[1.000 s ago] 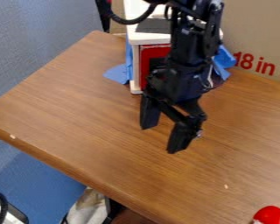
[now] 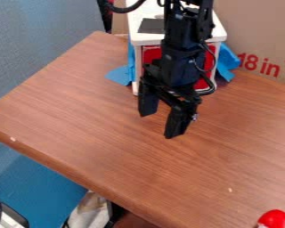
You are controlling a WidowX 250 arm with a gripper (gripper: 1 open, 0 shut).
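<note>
My black gripper [image 2: 162, 117] hangs over the middle of the wooden table [image 2: 97, 147], its two fingers pointing down and standing apart, with nothing seen between them. Behind the arm, at the back of the table, stands a white and red box-like object [image 2: 150, 28] with a dark top panel, largely hidden by the arm. Blue material [image 2: 120, 75] lies at both sides of its base.
A red round object [image 2: 274, 220] sits at the lower right corner. A cardboard box [image 2: 264, 36] stands at the back right. The table's left edge drops to a blue area with cables and clutter below. The table's left and front are clear.
My gripper has risen and moved back and a little to the left, away from the viewer. The objects on the table look unmoved.
</note>
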